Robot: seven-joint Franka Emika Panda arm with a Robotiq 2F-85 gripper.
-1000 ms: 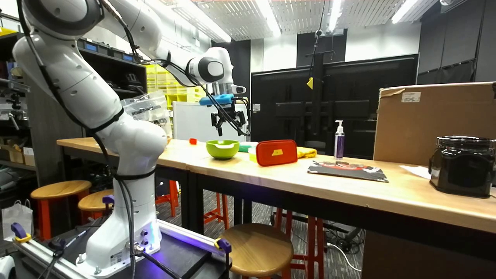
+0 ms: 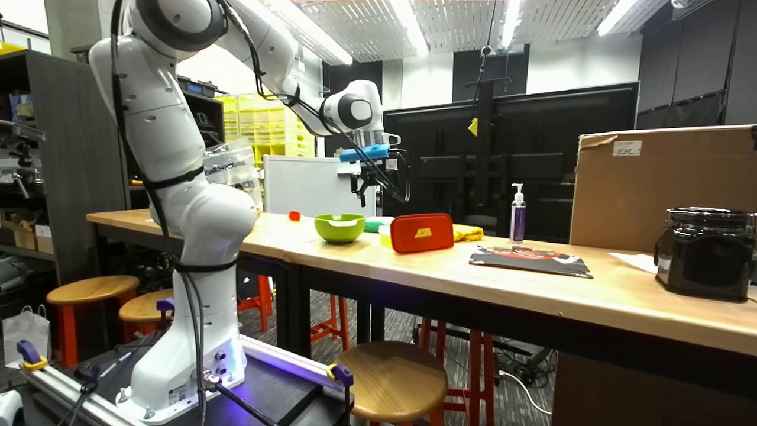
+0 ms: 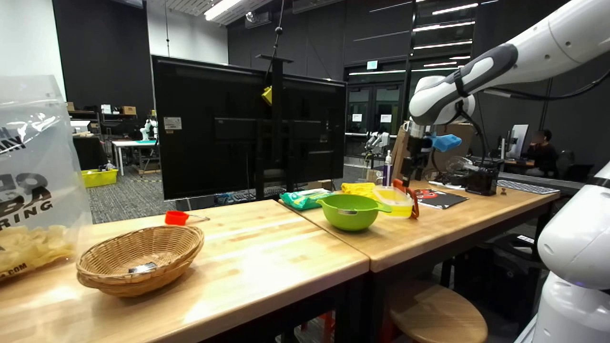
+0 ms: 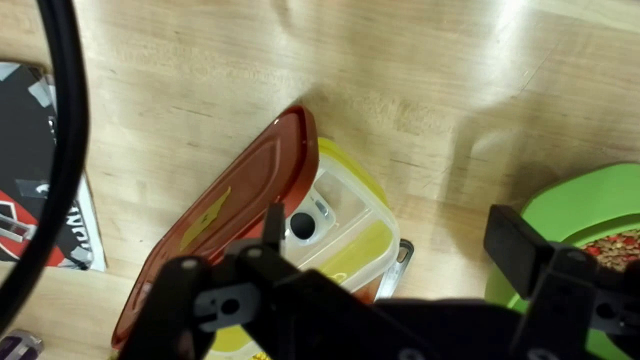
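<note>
My gripper hangs open above the table, its black fingers wide apart with nothing held between them. Below it in the wrist view is a clear container with yellow edging (image 4: 351, 222), and a red lid (image 4: 240, 186) stands tilted against its side. To the right in that view is a green bowl (image 4: 591, 192) holding small brown and red pieces; one finger (image 4: 516, 249) overlaps its rim in the picture. A metal handle (image 4: 396, 270) shows beside the container. In the first exterior view, the gripper (image 2: 362, 197) is well above the bowl (image 2: 340, 228) and lid (image 2: 423, 233).
A flat black-and-red item (image 2: 529, 261) and a pump bottle (image 2: 518, 214) are farther right on the table. A green packet (image 3: 306, 198) and yellow cloth (image 3: 359, 188) lie behind the bowl. The wicker basket (image 3: 140, 257) and red cup (image 3: 176, 217) occupy the other table.
My arm has swung to the right in the first exterior view, and the gripper has turned. It was above the green bowl earlier. The objects on the table have not moved.
</note>
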